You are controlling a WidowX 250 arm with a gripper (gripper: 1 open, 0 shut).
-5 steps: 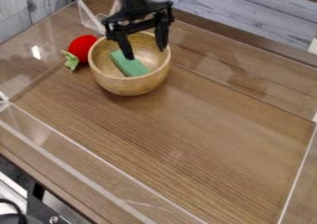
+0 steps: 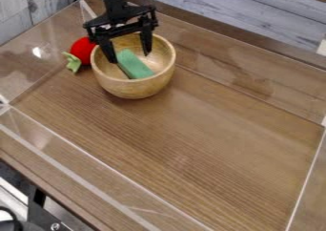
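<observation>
A wooden bowl (image 2: 147, 85) sits at the upper left of the table, holding a green elongated object (image 2: 132, 66). My black gripper (image 2: 128, 46) is over the bowl's back part, its fingers spread apart on either side, reaching down near the rim; whether anything is between them is hard to tell. A red object with a green part (image 2: 82, 52) lies just left of the bowl, partly behind it.
The wooden table (image 2: 204, 149) is clear to the right and in front of the bowl. Pale walls or edges border it at the upper left and upper right.
The gripper has moved left, from over the bowl's right back toward its middle and left side. The bowl appears shifted very slightly at most.
</observation>
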